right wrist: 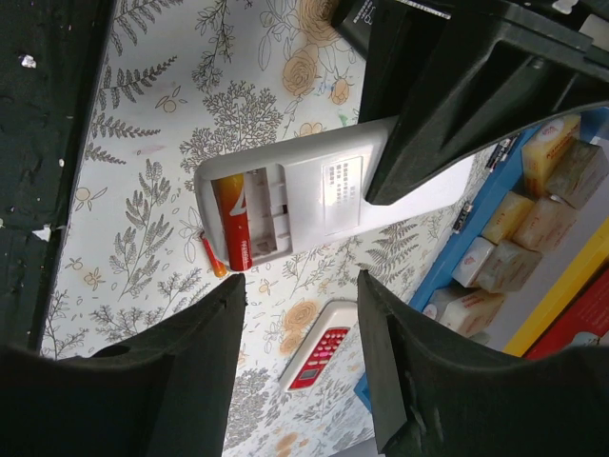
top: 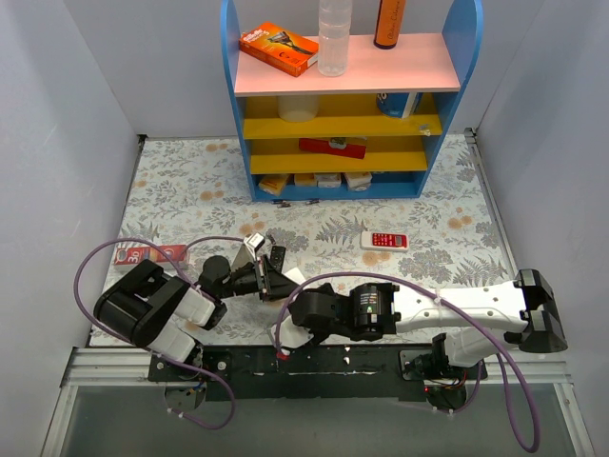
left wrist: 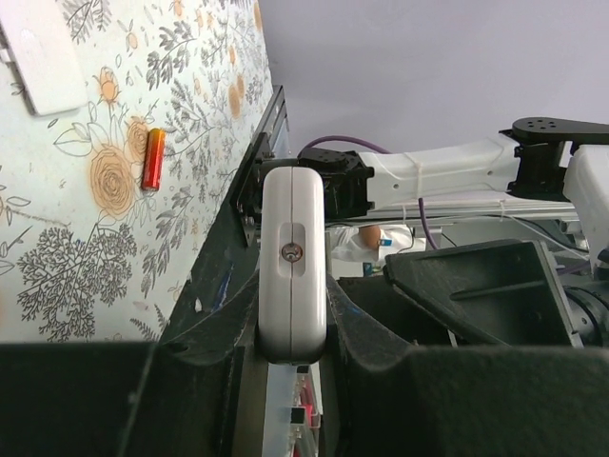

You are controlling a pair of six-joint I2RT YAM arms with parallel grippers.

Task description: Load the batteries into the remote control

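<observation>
My left gripper is shut on a white remote control (left wrist: 292, 248), held above the table. Its opened battery compartment faces the right wrist camera. One orange-and-red battery (right wrist: 234, 219) lies in the slot nearest the remote's end, and the slot beside it is empty. The battery's lower end reaches the compartment's edge; whether it is fully seated I cannot tell. A second battery lies on the table, partly hidden by the remote in the right wrist view. My right gripper stands open just below the compartment, with nothing between its fingers.
A white remote with a red keypad (top: 384, 241) lies on the right of the table. The blue and yellow shelf (top: 338, 188) stands at the back. A red box (top: 149, 254) is at the left. Behind the left fingers lies a white object (right wrist: 442, 188).
</observation>
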